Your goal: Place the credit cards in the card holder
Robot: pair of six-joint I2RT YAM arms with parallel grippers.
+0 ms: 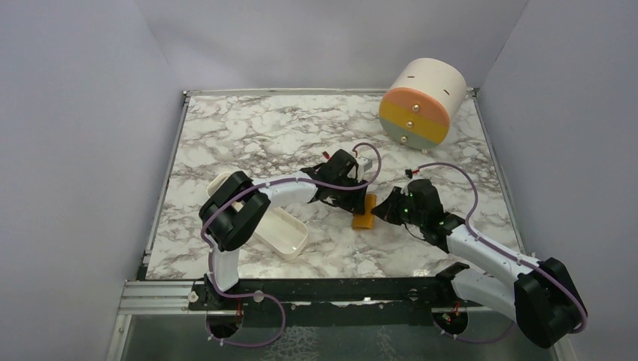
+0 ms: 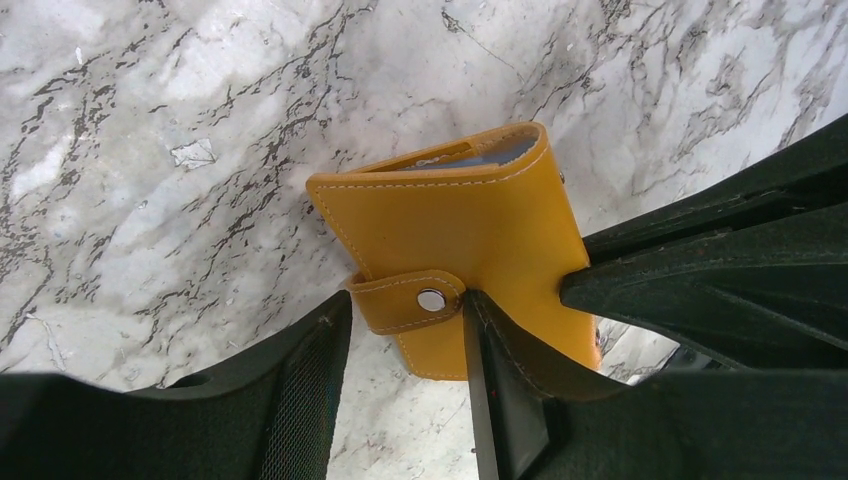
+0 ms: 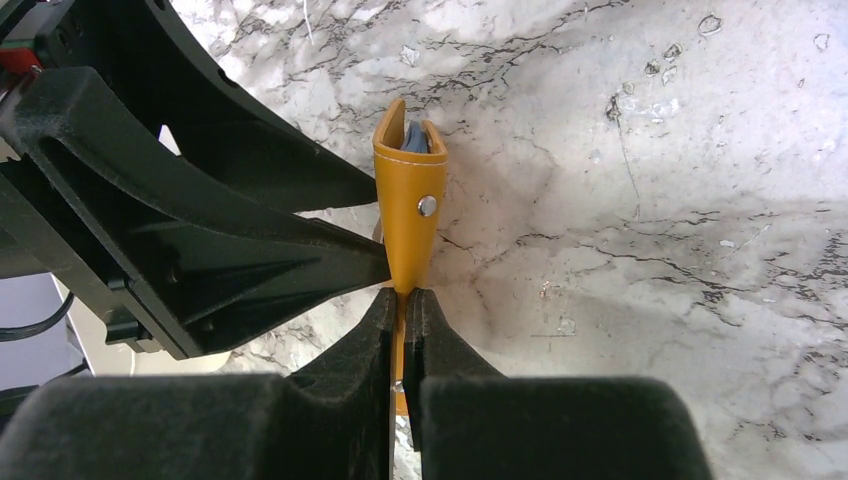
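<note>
The orange leather card holder [image 2: 450, 230] has its strap [image 2: 400, 303] lying across the front, a round metal snap on it. My right gripper is shut on the holder's edge, its fingers also showing at the right of the left wrist view. Over the strap side stands my left gripper, open; the strap end and snap show between its fingertips, one of them close to the snap. Whether it touches is unclear. Something grey-blue shows inside the holder's open top [image 3: 415, 138]; I cannot tell whether it is cards. No loose card is visible.
A white oblong tray [image 1: 302, 242] lies under and beside the left arm. At the back right stands a large cream drum with a striped, knobbed face [image 1: 414, 116]. The back-left marble tabletop [image 1: 248, 124] is clear.
</note>
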